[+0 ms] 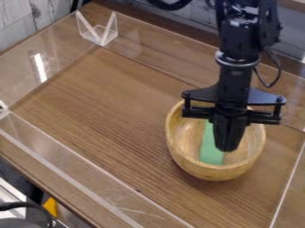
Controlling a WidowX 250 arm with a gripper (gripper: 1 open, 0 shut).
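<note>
A wooden bowl (194, 162) sits on the right side of the wooden table, with a green object (212, 144) inside it. My black gripper (226, 121) is over the bowl, its lower tips above or just behind the green object, hiding part of it. I see nothing held between the fingers, though the tips are partly hard to make out.
A clear open container (94, 28) stands at the back left near the table's far edge. The middle and left of the table (95, 107) are otherwise bare. A dark arm part and cables show at the lower left corner, beyond the table's edge.
</note>
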